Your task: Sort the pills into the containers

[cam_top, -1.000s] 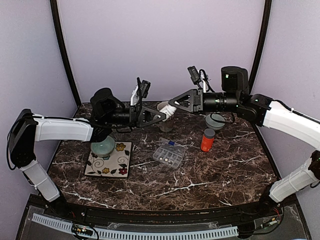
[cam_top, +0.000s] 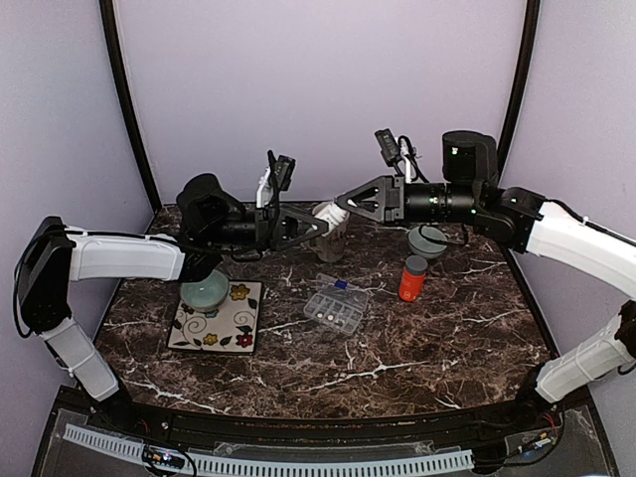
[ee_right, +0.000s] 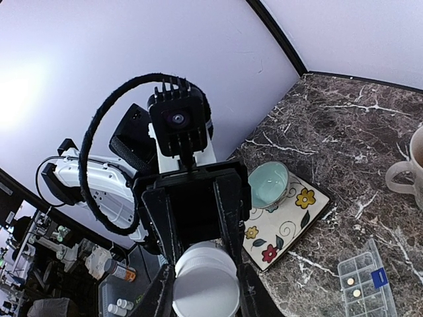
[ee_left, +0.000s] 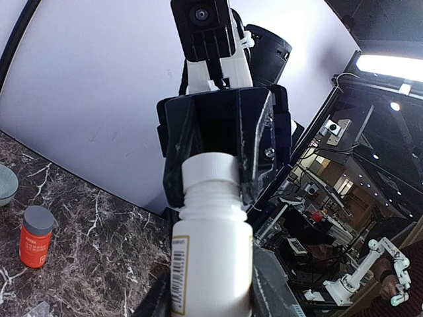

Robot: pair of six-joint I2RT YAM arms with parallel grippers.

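A white bottle [ee_left: 210, 264] with a barcode label is held in the air between my two arms. My left gripper [cam_top: 320, 227] is shut on its body, from the left side. On the opposite end, my right gripper [cam_top: 346, 203] is shut on the white cap [ee_left: 210, 169], which sits in line with the bottle's neck; whether it is loose cannot be told. The clear pill box [cam_top: 335, 310] lies on the table below, its lid open and a few pale pills in its compartments. An orange-red bottle [cam_top: 412, 278] with a grey lid stands to the right of the box.
A beige mug [ee_right: 415, 168] stands behind the box. One pale green bowl [cam_top: 205, 290] rests on a flowered tile [cam_top: 214, 336] at left, another bowl [cam_top: 427, 241] at back right. The table's front middle is clear.
The left gripper has tilted slightly, and the white bottle has shifted a little with it. The right arm has stayed almost still, and the things on the table have not moved.
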